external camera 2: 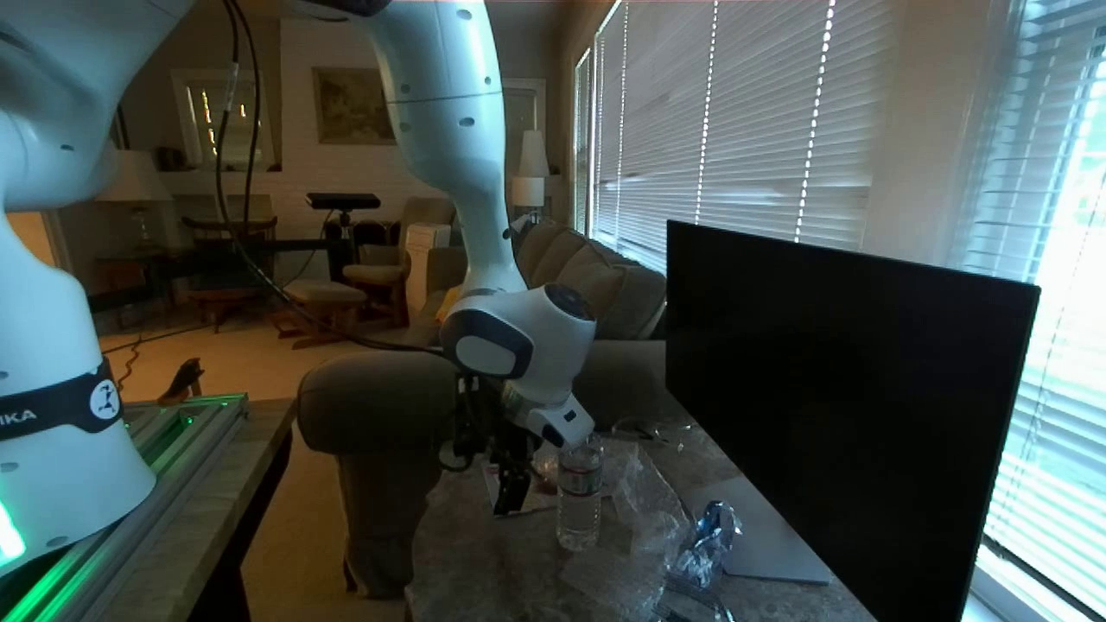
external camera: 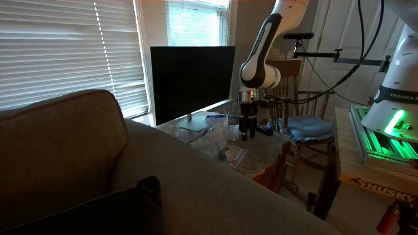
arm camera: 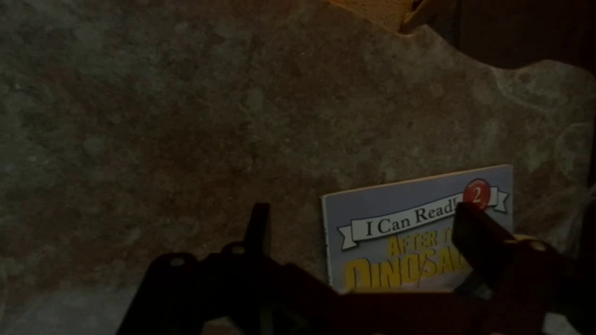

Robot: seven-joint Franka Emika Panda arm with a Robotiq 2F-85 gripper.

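My gripper [external camera: 248, 137] points down over the stone-topped table [external camera: 260, 150], open, with nothing between its fingers. In the wrist view its dark fingers [arm camera: 258, 229] stand wide apart. A thin book [arm camera: 416, 231] titled "I Can Read!" lies flat on the table below, partly hidden by the right finger. Beside the gripper a clear water bottle [external camera 2: 580, 498] stands upright; in exterior view 2 it is just right of the fingers. A dark remote-like object [external camera: 265, 129] lies on the table behind the gripper, partly covered by it in exterior view 1.
Crumpled clear plastic [external camera 2: 640, 498] and shiny foil [external camera 2: 710, 539] lie near the bottle. A large black monitor [external camera: 192, 82] stands at the table's back. The sofa [external camera: 188, 176] borders one side, a wooden chair [external camera: 290, 70] another. Bare tabletop shows in the wrist view's upper left.
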